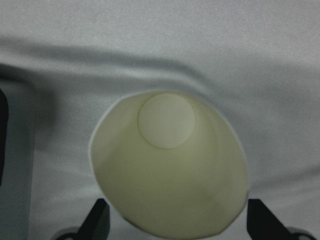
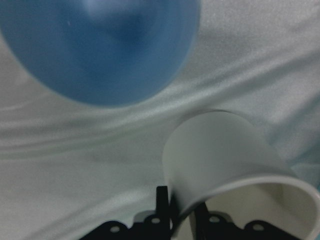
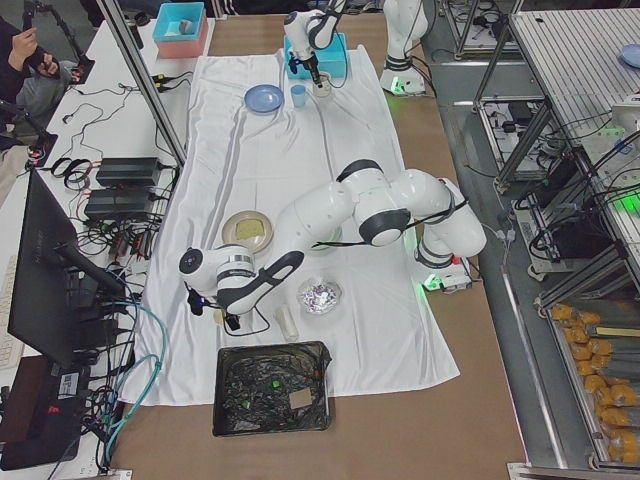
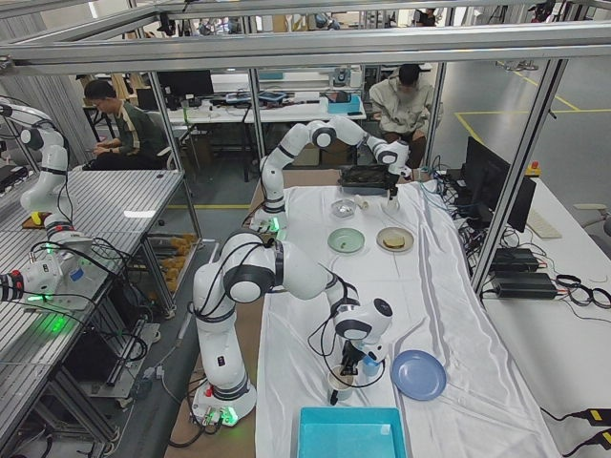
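Note:
My left gripper is open above an upright cream cup (image 1: 170, 185), its fingers either side of the cup's near rim in the left wrist view; in the camera left view the arm largely hides that cup. My right gripper is shut on the rim of a white cup (image 2: 222, 147), which leans beside a blue cup (image 2: 105, 55) in the right wrist view.
A black bin (image 3: 270, 425) lies near the left gripper, with a foil bowl (image 3: 319, 296) and beige plate (image 3: 239, 222). By the right arm are a blue plate (image 4: 418, 375) and cyan tray (image 4: 349, 439). The cloth's middle is mostly clear.

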